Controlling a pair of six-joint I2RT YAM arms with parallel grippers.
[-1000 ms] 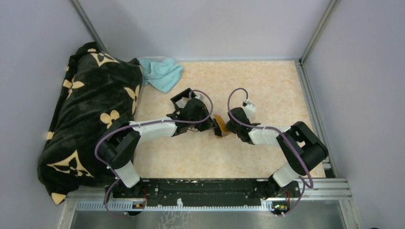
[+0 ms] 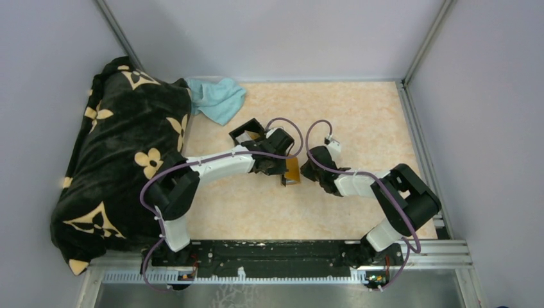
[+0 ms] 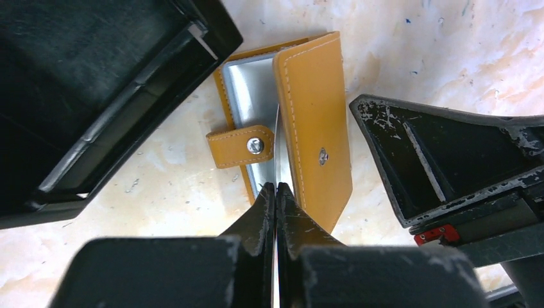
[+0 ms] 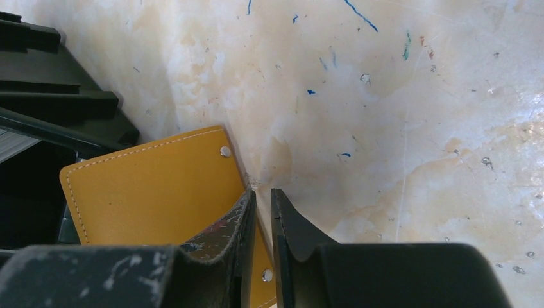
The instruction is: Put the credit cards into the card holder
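Note:
Below my left gripper the tan card holder stands part open, its silver inner case showing beside the raised cover. A thin pale card, seen edge-on, reaches from my shut left fingers into the gap between case and cover. Its lower edge is hidden. In the right wrist view my right gripper is shut to a narrow gap over the holder's cover edge. The left wrist view shows bare table between the right fingers and the cover; I see nothing held there.
A black box with things in it sits behind the left arm; in the left wrist view its dark corner lies near the holder. A blue cloth is at the back left, a dark blanket at the left. The front and right table areas are clear.
My left gripper has moved right and the card in it has turned more edge-on over the holder. The holder has shifted slightly left, away from my nearly still right gripper.

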